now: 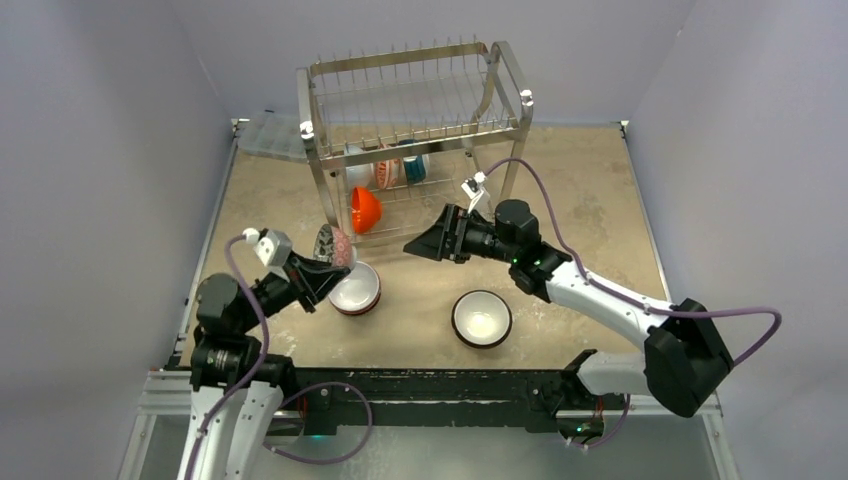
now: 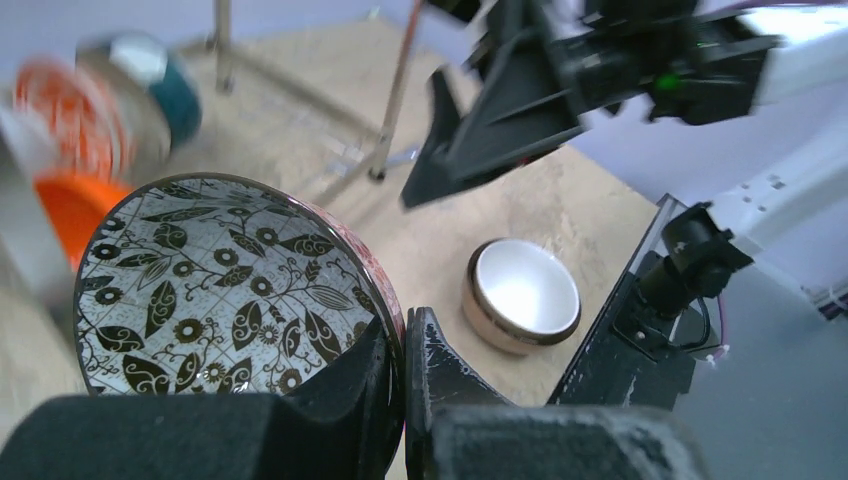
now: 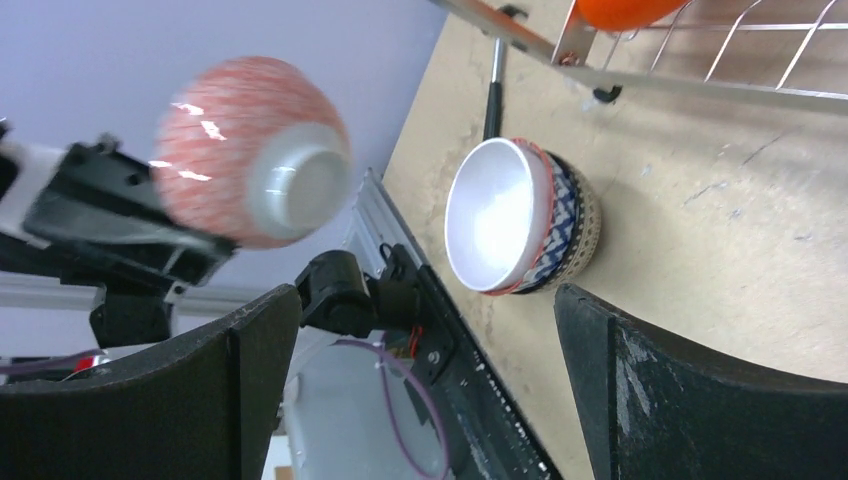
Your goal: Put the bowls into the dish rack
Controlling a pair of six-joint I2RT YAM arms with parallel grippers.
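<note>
My left gripper [image 1: 322, 272] is shut on a patterned bowl [image 1: 333, 243], held in the air left of the rack's front, above a stack of bowls [image 1: 354, 292]; in the left wrist view its floral face [image 2: 220, 280] fills the lower left. The steel dish rack [image 1: 420, 150] holds white, striped and teal bowls and an orange bowl [image 1: 366, 206] on its lower tier. My right gripper [image 1: 430, 240] is open and empty in front of the rack. A white bowl with dark rim [image 1: 481, 318] lies at the front right.
A hammer [image 3: 493, 105] lies left of the stack, mostly hidden by the left arm in the top view. A clear plastic piece [image 1: 270, 135] is at the back left. The table is free on the right behind the right arm.
</note>
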